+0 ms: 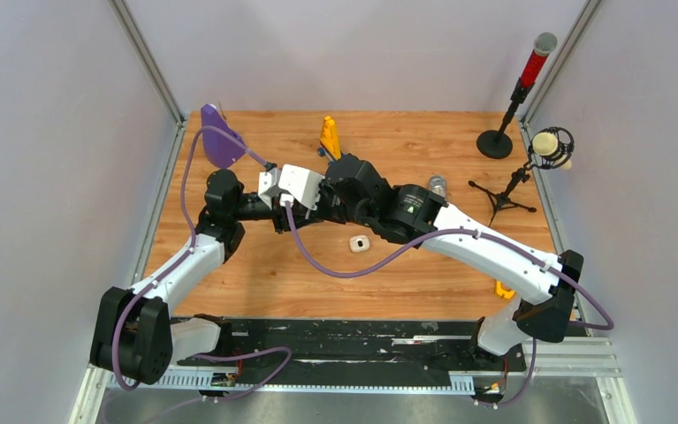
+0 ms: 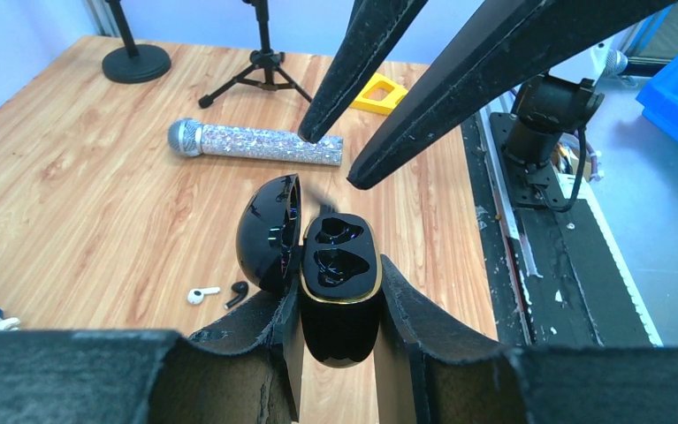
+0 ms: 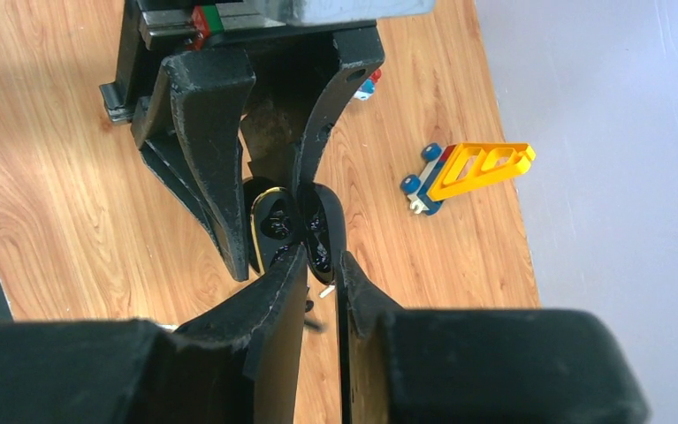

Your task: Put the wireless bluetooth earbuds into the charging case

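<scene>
My left gripper is shut on the black charging case (image 2: 339, 291), held upright with its lid (image 2: 264, 234) open and its two wells visible. Above it in the left wrist view hang my right gripper's fingers (image 2: 415, 97). In the right wrist view my right gripper has its fingertips close together in front of the open case (image 3: 273, 225); whether anything is between them is hidden. A white earbud (image 2: 196, 296) and a black earbud (image 2: 239, 290) lie on the table below. In the top view both grippers meet above the middle of the table.
A glittery microphone (image 2: 247, 144), a tripod stand (image 1: 503, 196) and a round-based microphone stand (image 1: 494, 141) are on the right. A yellow toy vehicle (image 3: 476, 168) and a purple object (image 1: 220, 146) stand at the back. The front of the wooden table (image 1: 317, 291) is fairly clear.
</scene>
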